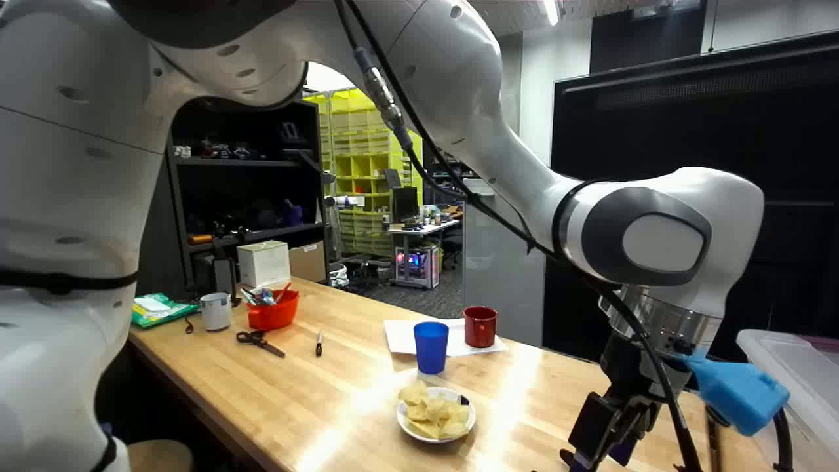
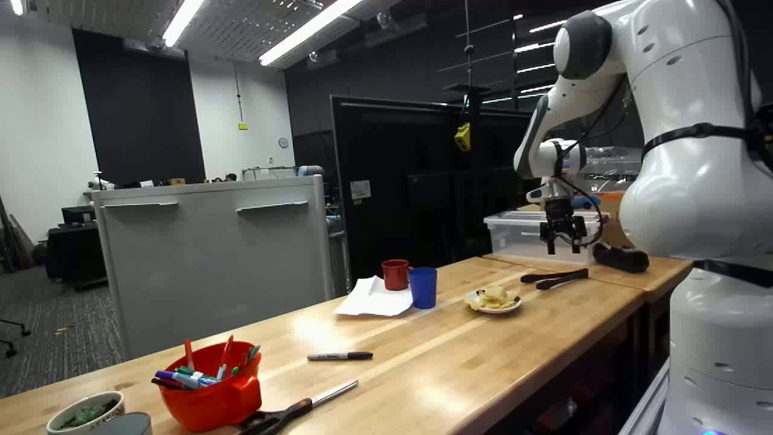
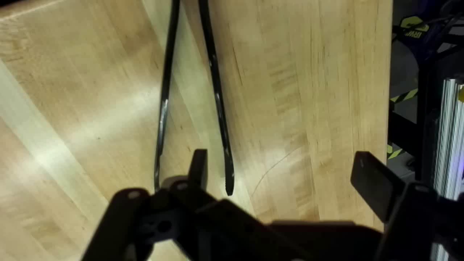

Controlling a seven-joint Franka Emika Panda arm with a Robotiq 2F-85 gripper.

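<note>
My gripper stands wide open, with the end of one tong arm and otherwise bare table between its fingers in the wrist view. Black tongs (image 3: 216,87) lie on the wood below it; one tong arm ends between the fingers' lines of reach, nearer the left finger, and the other runs behind that finger. From the second exterior view, the gripper (image 2: 563,249) hangs above the table just behind the tongs (image 2: 569,276), touching nothing. A white plate of chips (image 1: 429,417) sits mid-table, with a blue cup (image 1: 430,347) and a red mug (image 1: 480,326) beyond it.
A clear plastic bin (image 2: 511,235) and a black object (image 2: 621,257) stand near the gripper. Toward the other end are a red pen container (image 1: 273,312), scissors (image 1: 260,342), a marker (image 2: 340,356) and a grey mug (image 1: 215,311). White paper (image 2: 373,298) lies by the red mug.
</note>
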